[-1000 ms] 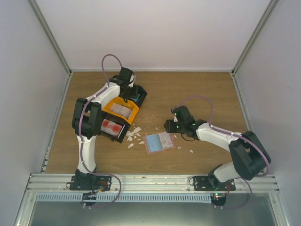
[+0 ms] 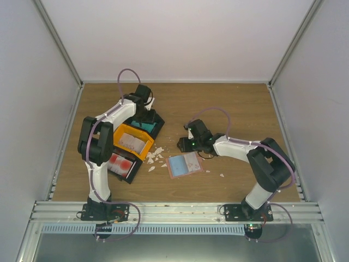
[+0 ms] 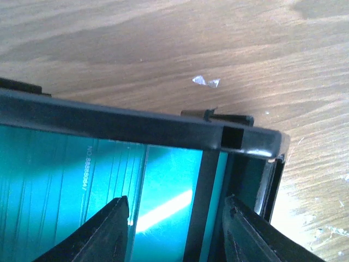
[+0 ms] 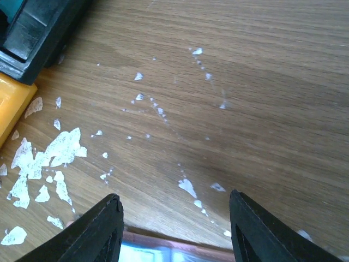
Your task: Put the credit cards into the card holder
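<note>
Teal cards (image 3: 169, 191) stand in a black box (image 3: 125, 123), partly under my left gripper (image 2: 146, 120) at the back left. In the left wrist view this gripper is open, its fingers (image 3: 117, 218) apart over a teal card and a black divider (image 3: 202, 207); neither looks clamped. An open, wallet-like holder (image 2: 184, 165) with a blue and a pale panel lies flat in the middle front. My right gripper (image 2: 184, 145) is open and empty, just behind the holder; only the holder's reddish edge (image 4: 174, 243) and some blue show in the right wrist view.
A yellow box (image 2: 132, 142) with pale cards and a black box (image 2: 124, 167) with red and white cards adjoin the teal one. White scraps (image 2: 155, 155) lie between boxes and holder. The table's right and back are clear.
The row of boxes has shifted left and toward the front with my left arm. My right gripper has moved left and slightly backward, staying empty.
</note>
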